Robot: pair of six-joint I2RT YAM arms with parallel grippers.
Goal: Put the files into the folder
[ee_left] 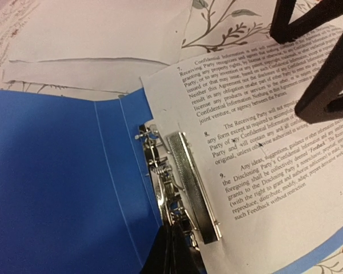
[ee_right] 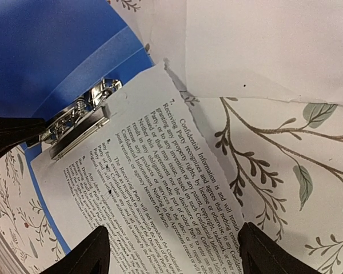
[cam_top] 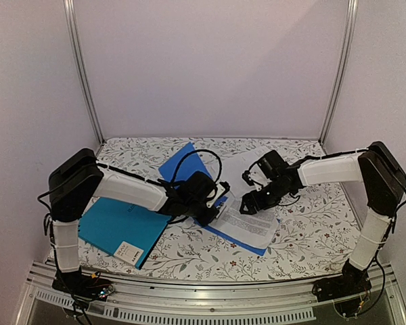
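Note:
An open blue folder [ee_left: 57,182] lies in mid-table, printed sheets [cam_top: 250,230] on its right half beside the metal clip [ee_left: 191,188], whose bar rests along the sheets' left edge. My left gripper is shut over the clip mechanism; whether anything is between its fingertips is hidden. My right gripper hangs open above the printed sheets, its fingers at either side of the right wrist view's lower part, nothing between them.
A teal folder [cam_top: 122,223] with a white label lies at the front left. Blank white paper [ee_right: 263,45] lies behind the printed sheets. The front right of the table is clear.

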